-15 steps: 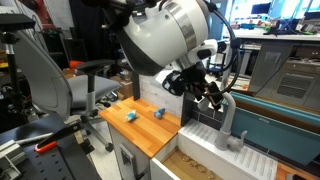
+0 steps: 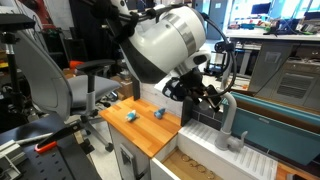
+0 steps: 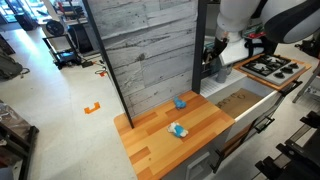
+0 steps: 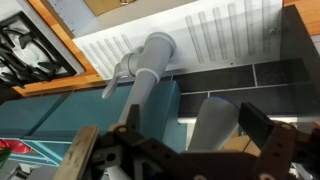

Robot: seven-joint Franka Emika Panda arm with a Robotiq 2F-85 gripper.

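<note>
In exterior view 1, my gripper (image 2: 210,99) hangs at the end of the white arm, close beside the grey tap (image 2: 228,122). From above, the wrist view has the tap (image 4: 150,62) rising from a white slatted strip. Dark gripper parts fill the bottom of that view. Between them shows a grey rounded piece (image 4: 211,126) with a dark bluish end; whether it is held or is part of the tap, I cannot tell. Whether my gripper is open or shut is unclear. Two small blue things (image 3: 179,102) (image 3: 178,130) lie on the wooden top, away from my gripper.
A wooden-bottomed open compartment (image 3: 238,102) lies below and in front of the tap. The wooden counter (image 2: 140,130) is mostly bare. Teal panelling (image 4: 75,118) runs beside the tap, and a stove top (image 3: 270,67) stands beyond it.
The white arm has shifted slightly downward and left over the last second, and my gripper remains close to the tap. The blue things on the counter have not moved.
</note>
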